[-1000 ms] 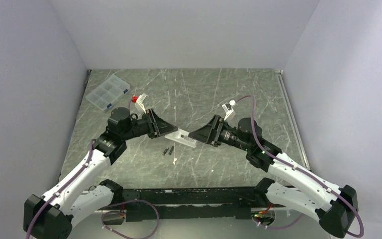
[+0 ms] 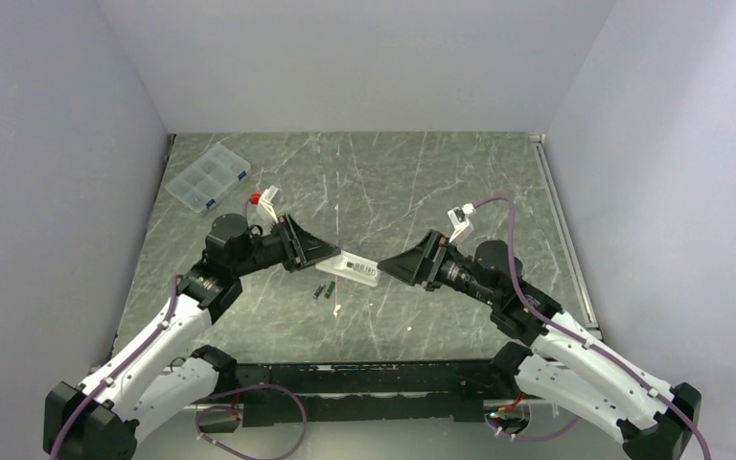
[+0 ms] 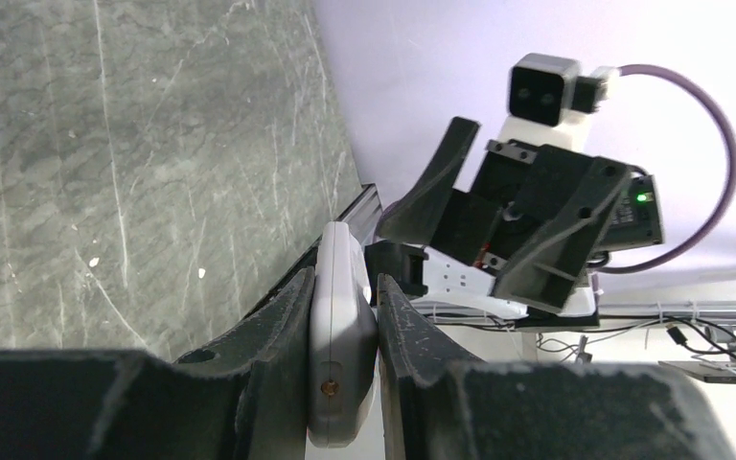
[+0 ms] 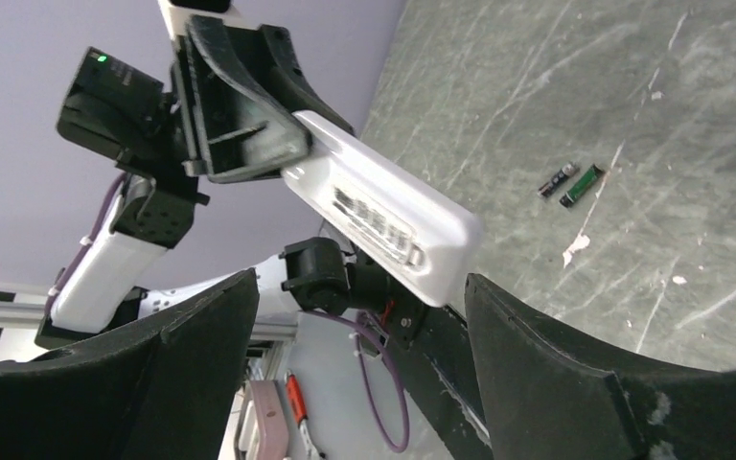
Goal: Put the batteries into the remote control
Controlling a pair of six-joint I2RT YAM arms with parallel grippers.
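The white remote control is held above the table by my left gripper, shut on one end; in the left wrist view it fills the space between the fingers. My right gripper is open, a short way off the remote's free end, with nothing between its fingers. In the right wrist view the remote's long face shows a slot with blurred detail inside. Two batteries, a dark one and a green one, lie on the table below.
A clear compartment box stands at the back left. The grey marble table is otherwise mostly bare, with small white flecks near the batteries. Walls border it at the back and sides.
My right gripper has moved right and slightly down in the top view, away from the remote, exposing more of it. The left gripper and remote have shifted very slightly.
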